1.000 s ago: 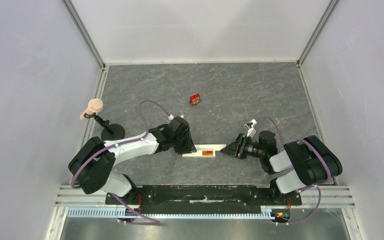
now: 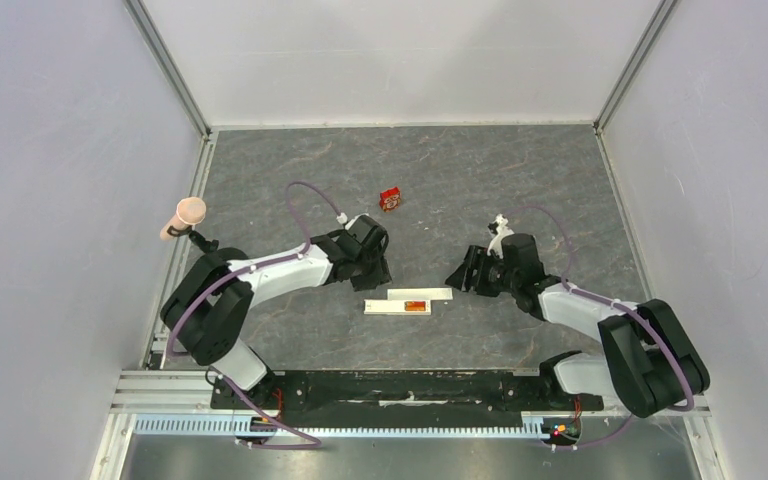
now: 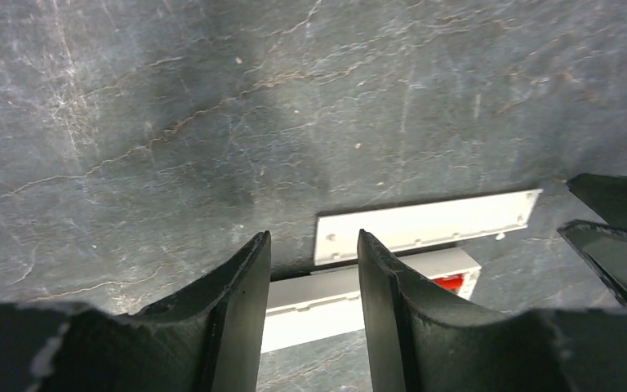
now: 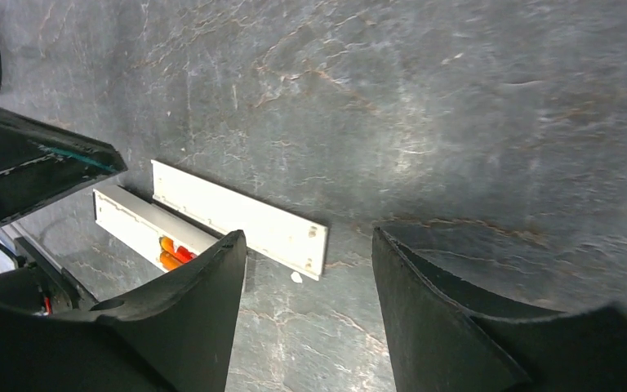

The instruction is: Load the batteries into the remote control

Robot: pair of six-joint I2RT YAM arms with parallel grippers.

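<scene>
A white remote body lies on the grey table, orange-red batteries visible in its compartment at the right end. Just behind it lies a flat white cover. My left gripper hangs above and behind the remote's left end; in its wrist view the fingers are parted, with no object gripped between them. My right gripper is open over the table by the cover's right end, its fingers empty.
A small red packet lies further back on the table. A black stand with a beige cylindrical head stands at the left edge. The back and middle of the table are largely clear.
Both grippers have moved back, away from the remote and cover, uncovering more of them in the top view. The remote and cover look unmoved.
</scene>
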